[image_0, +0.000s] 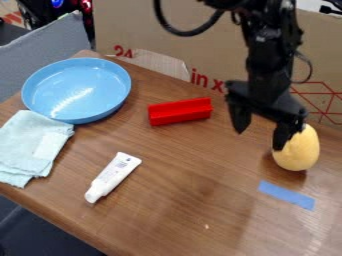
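My black gripper (262, 118) is open on the right side of the table, low and just to the upper left of a pale yellow oval object (299, 153), partly in front of it. Its fingers are blurred, and nothing shows held between them. A red block (179, 111) lies left of the gripper, a short gap away. A white tube (114, 176) lies at the lower left.
A blue bowl (76, 86) is at the upper left, with a folded pale cloth (28, 145) below it. A blue tape strip (285, 197) is at the lower right. A cardboard box (178, 35) stands behind. The middle of the table is clear.
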